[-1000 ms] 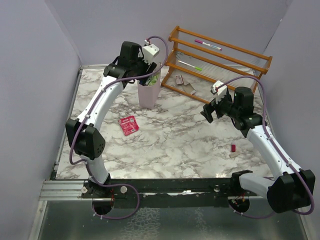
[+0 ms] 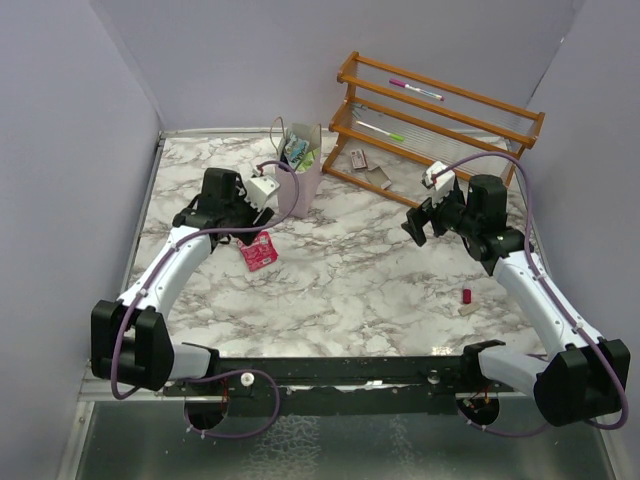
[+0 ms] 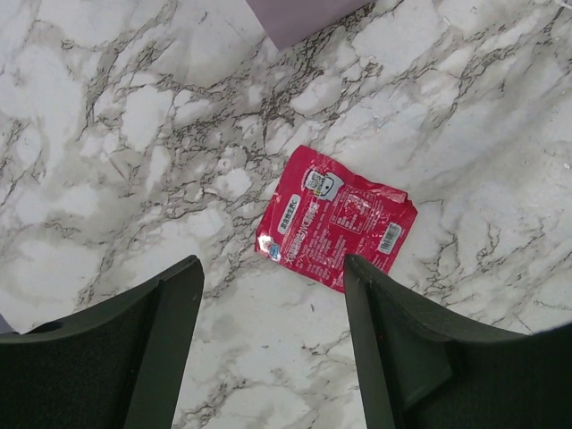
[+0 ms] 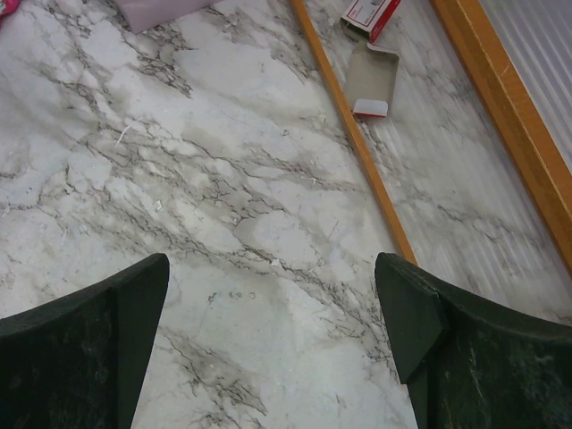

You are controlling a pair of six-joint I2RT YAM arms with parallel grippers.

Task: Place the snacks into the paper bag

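Note:
A red snack packet [image 3: 335, 223] lies flat on the marble table, just beyond the open fingers of my left gripper, which hangs over it. In the top view the lavender paper bag [image 2: 306, 195] stands behind that gripper, with colourful packets visible in its mouth; its lower edge also shows at the top of the left wrist view. My right gripper is open over bare table at the right, nothing between its fingers.
A wooden two-tier rack [image 2: 437, 88] with pens stands at the back right. Small boxes [image 4: 371, 76] lie under it. A small red item [image 2: 467, 296] lies near the right arm. The centre of the table is clear.
My left gripper has moved from over the bag down and toward the front left, to the red packet. The right arm has stayed put.

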